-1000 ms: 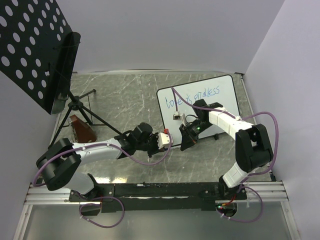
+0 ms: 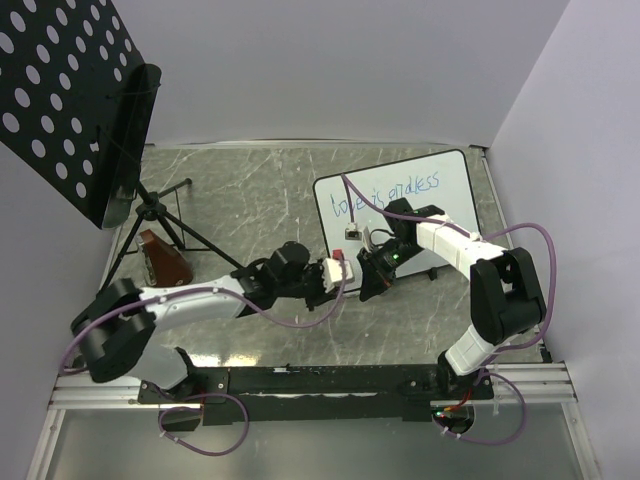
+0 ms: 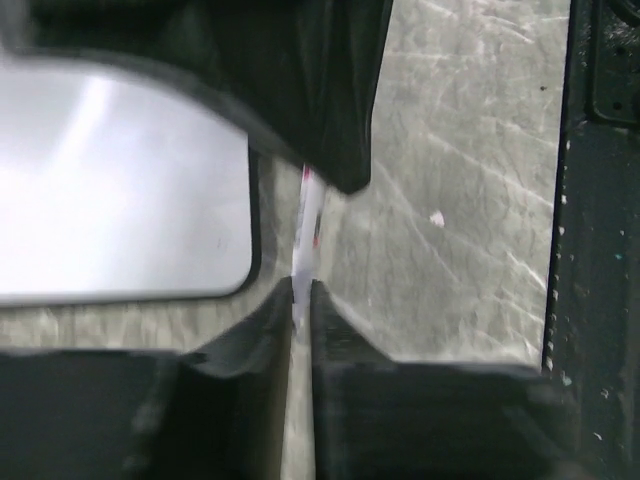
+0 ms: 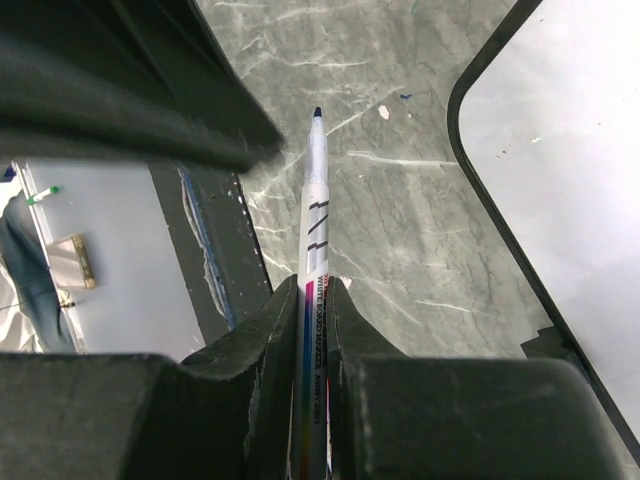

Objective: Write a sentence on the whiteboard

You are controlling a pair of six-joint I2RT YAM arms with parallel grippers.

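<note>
The whiteboard (image 2: 460, 205) lies tilted on the table, with blue handwriting (image 2: 405, 188) reading roughly "Love is endless" along its top. My right gripper is shut on a white marker (image 4: 316, 215), whose bare blue tip points away from the fingers. Close beside the board's lower left corner, both grippers meet. In the left wrist view, a pale, thin marker-like piece (image 3: 305, 230) runs down to my left gripper, whose fingertips stand nearly together; blur hides whether they grip it. A dark right finger (image 3: 340, 130) overhangs it there.
A black tripod (image 2: 150, 210) and a brown object (image 2: 165, 260) stand on the left side of the table. Purple cables (image 2: 545, 240) loop along both arms. Marble surface (image 2: 250, 200) is bare left of the board, except for the tripod and brown object.
My left gripper has shifted slightly right, up against my right gripper, compared with a second ago. The right arm looks still, and the writing is the same.
</note>
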